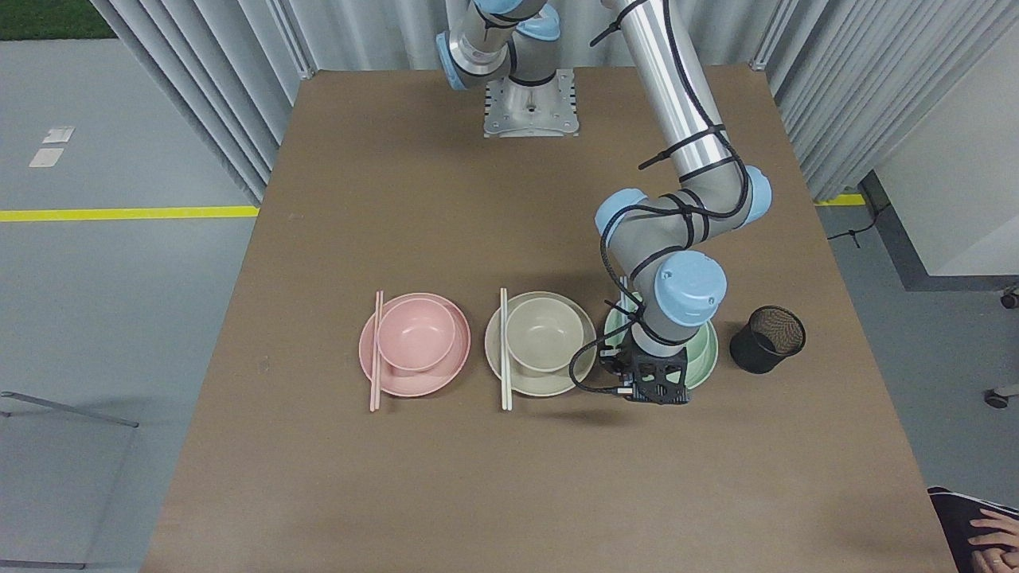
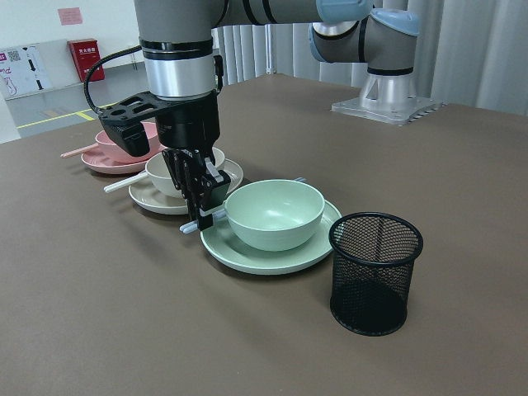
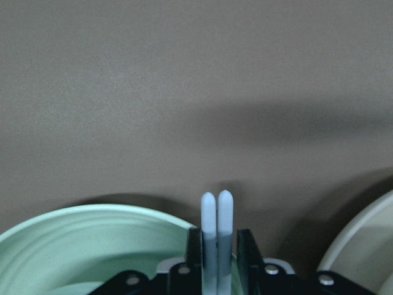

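My gripper is down at the edge of the green plate [image 2: 272,262], beside the green bowl [image 2: 276,235]. A pair of pale blue chopsticks [image 3: 225,215] runs between its black fingers in the wrist view; whether the fingers are closed on them I cannot tell. In the left view the chopsticks [image 2: 191,225] lie along the plate's far-left side, partly hidden behind the gripper and the bowl. The white bowl [image 1: 544,333] and pink bowl [image 1: 416,333] sit on their plates to the left, each with chopsticks along the left.
A black mesh cup [image 1: 767,340] stands right of the green plate. My own arm [image 1: 530,105] is mounted at the table's back. The front of the table [image 1: 525,496] is clear. A person's hand [image 1: 993,544] shows beyond the lower right edge.
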